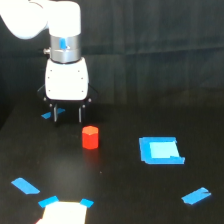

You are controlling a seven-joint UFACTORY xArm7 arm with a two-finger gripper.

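A small red block (90,137) stands on the dark table, left of the middle of the camera view. Behind it and to its left hangs my white gripper (67,113). Its two dark fingers are spread apart, with nothing visible between them. The fingertips are hard to make out against the black background. Gripper and block look apart. Right of the block, blue tape frames a pale square (163,150) on the table.
Blue tape strips mark the table at the left (25,186) and at the lower right (196,196). A bright white object (64,213) cuts into the bottom edge. Bare table lies between the block and the taped square.
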